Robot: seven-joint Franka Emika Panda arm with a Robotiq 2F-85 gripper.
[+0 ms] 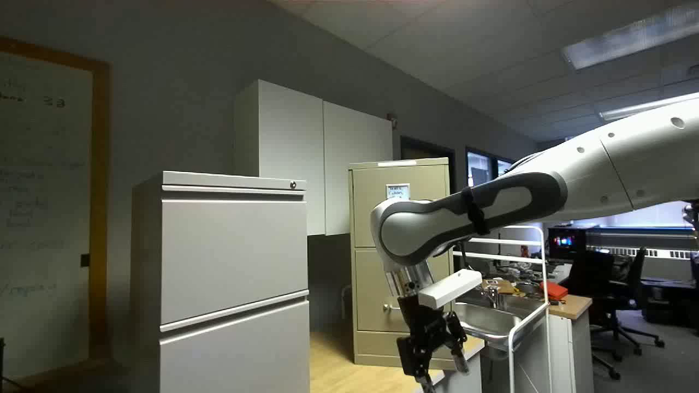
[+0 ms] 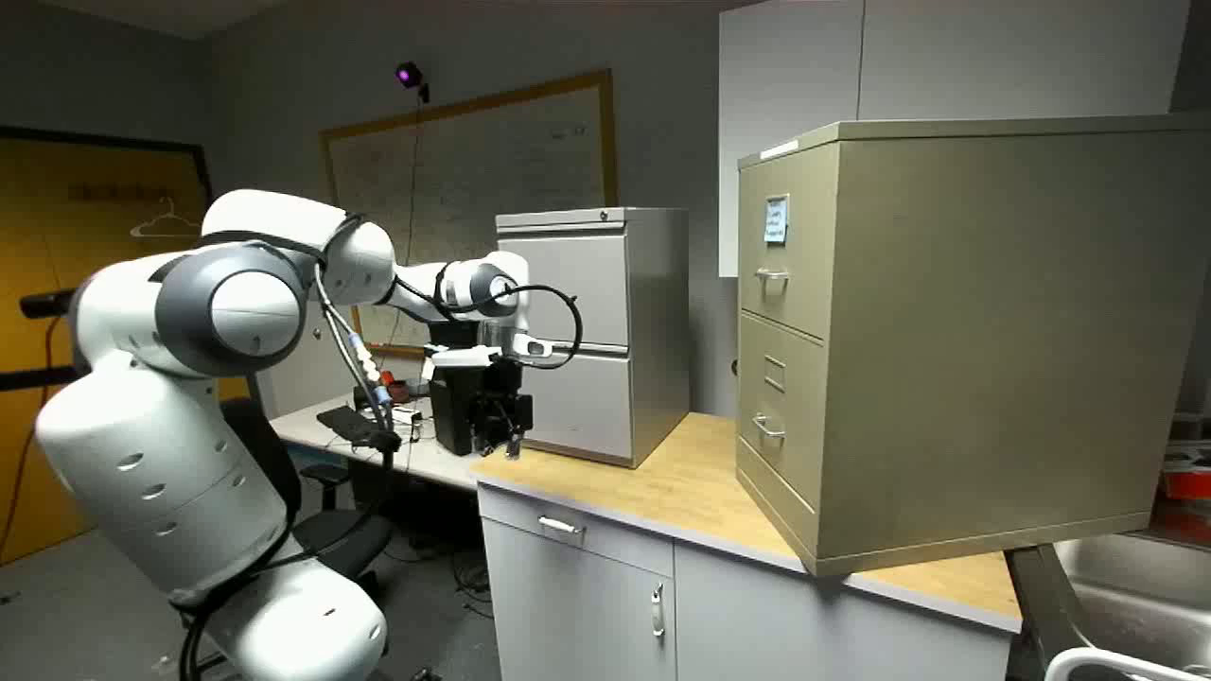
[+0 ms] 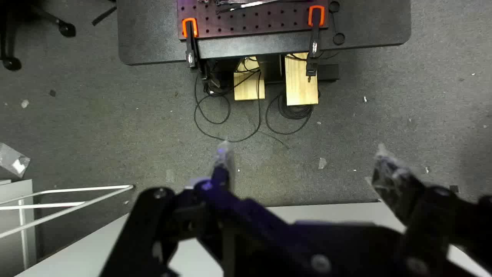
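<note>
My gripper points straight down in the wrist view, its two fingers wide apart and only bare floor seen between them. In exterior view 1 the gripper (image 1: 446, 379) hangs in front of the beige filing cabinet (image 1: 403, 226). Exterior view 2 puts the gripper (image 2: 511, 452) near the left end of the wooden counter (image 2: 636, 482), in front of the light grey filing cabinet (image 2: 570, 392). The beige cabinet's drawers, with metal handles (image 2: 769, 427), are shut. Both visible drawers of the grey cabinet are shut too.
Below the counter are grey cupboards with a drawer handle (image 2: 559, 524) and a door handle (image 2: 658, 611). A white rail (image 1: 545, 281) stands by the sink (image 1: 488, 319). In the wrist view, a dark table (image 3: 152, 37) with clamps lies beyond open floor and loose cables (image 3: 249, 136).
</note>
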